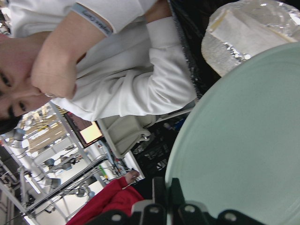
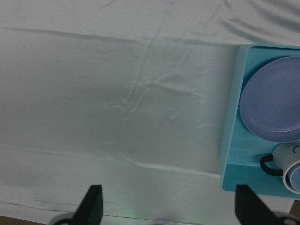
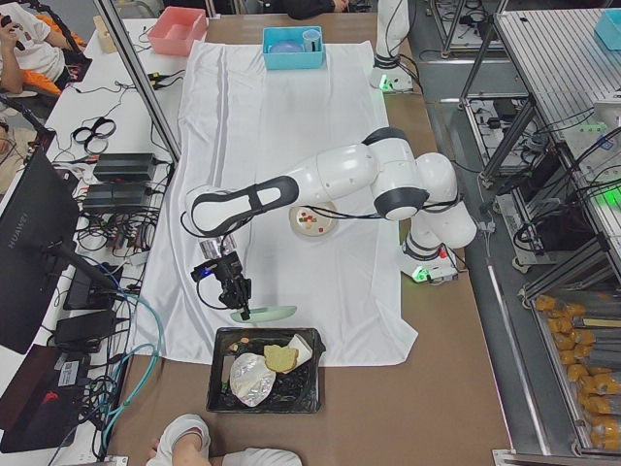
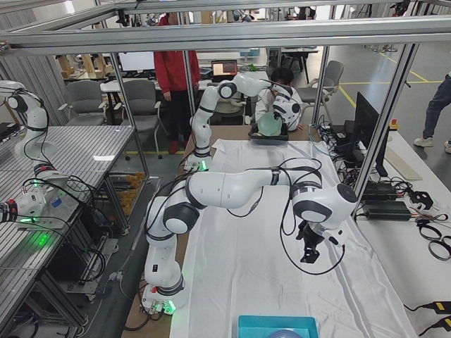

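My left gripper (image 3: 243,306) is shut on a pale green plate (image 3: 272,314), which fills the right of the left wrist view, tilted. It is just beside the black bin (image 3: 218,374), which holds crumpled foil (image 3: 250,381), a yellow sponge-like piece (image 3: 281,357) and a white item (image 3: 302,349). My right gripper (image 4: 310,248) stands open above the white cloth (image 2: 117,108), nothing between its fingers.
A blue tray (image 2: 229,140) holds a blue plate (image 2: 272,98) and a mug (image 2: 283,157). A round beige dish (image 3: 312,225) with small pieces lies mid-cloth, partly under the left arm. A person sits behind the black bin.
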